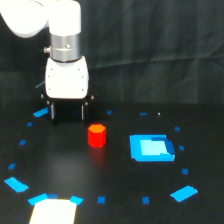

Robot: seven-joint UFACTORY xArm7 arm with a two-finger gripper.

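The white robot arm hangs at the upper left, its gripper (67,103) pointing down with two dark fingers spread apart and nothing visible between them. To the gripper's lower right, a red hexagonal object (97,135) rests on the black table, apart from the fingers.
A blue square with a pale centre (152,147) lies on the right. Blue tape strips and small marks are scattered over the table. A pale, orange-edged item (52,211) sits at the bottom left. The middle of the table is otherwise clear.
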